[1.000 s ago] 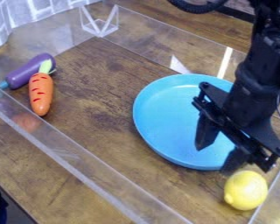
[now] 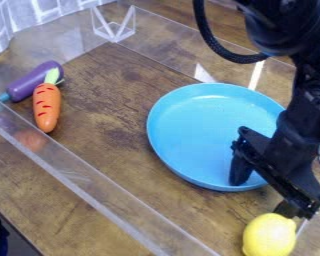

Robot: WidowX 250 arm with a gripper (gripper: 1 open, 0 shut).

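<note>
A black robot gripper (image 2: 267, 182) fills the right of the view, angled downward with its fingers open over the right part of a blue plate (image 2: 196, 140). Just below the lower finger, near the bottom right, a yellow lemon-like toy (image 2: 268, 237) rests on the wooden table (image 2: 96, 170). Whether that finger touches it is unclear.
An orange carrot toy (image 2: 47, 106) and a purple eggplant toy (image 2: 36, 81) lie at the left. Clear plastic walls border the work area. The table between the vegetables and the plate is clear.
The gripper has shifted and changed angle over the plate's right side. The yellow toy has moved down and left in the view, and the plate slightly left.
</note>
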